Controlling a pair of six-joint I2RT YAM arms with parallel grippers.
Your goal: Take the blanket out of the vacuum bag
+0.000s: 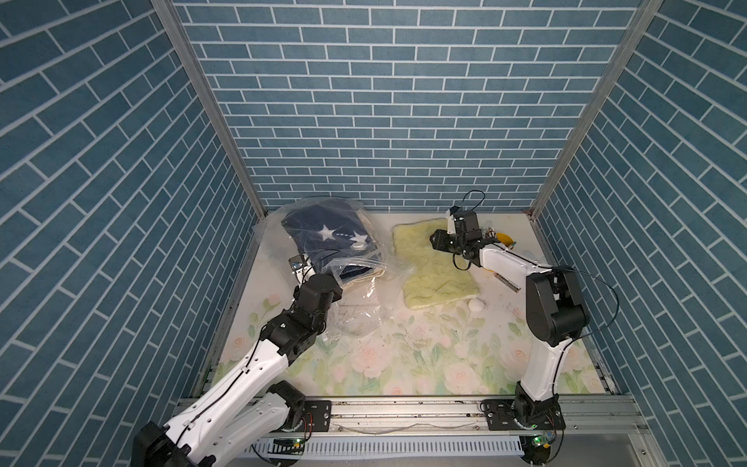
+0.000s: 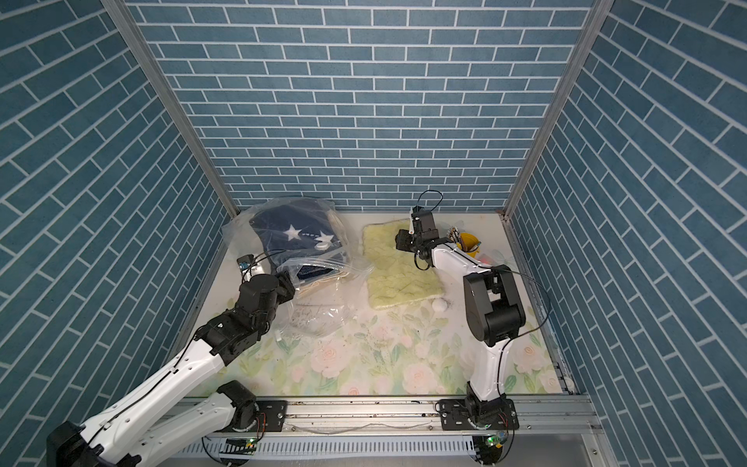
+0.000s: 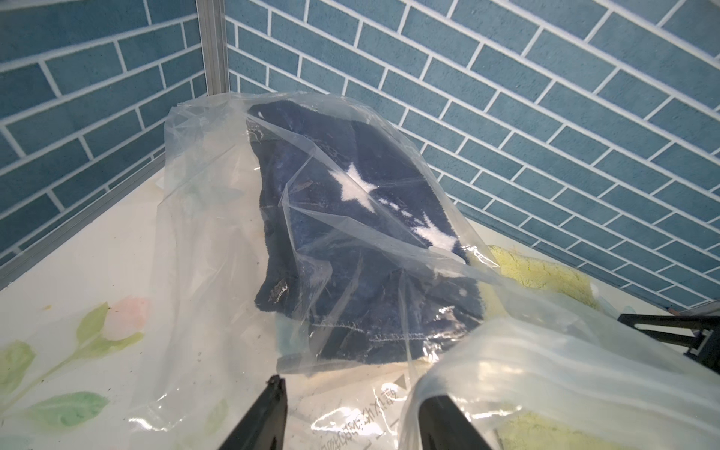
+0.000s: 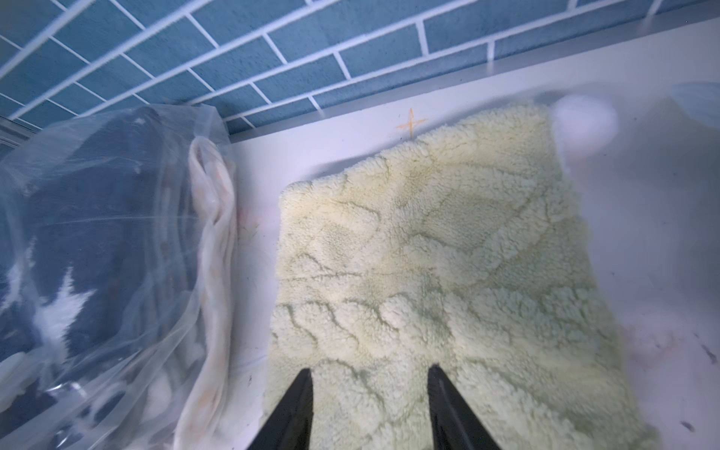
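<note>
A navy blanket with white stars [image 1: 311, 222] lies inside the clear vacuum bag [image 1: 354, 311] at the back left. A pale yellow cable-textured blanket [image 1: 435, 284] lies flat to its right. My left gripper is at the bag's front, its fingers apart in the left wrist view, with loose plastic film draped over the right finger; whether film sits between them is unclear. My right gripper stands open above the yellow blanket, nothing between its fingers.
A yellow container [image 2: 468, 243] with tools stands at the back right, partly behind the right arm. A white ball [image 2: 439, 303] lies in front of the yellow blanket. The front of the floral table is mostly clear. Tiled walls enclose the back and sides.
</note>
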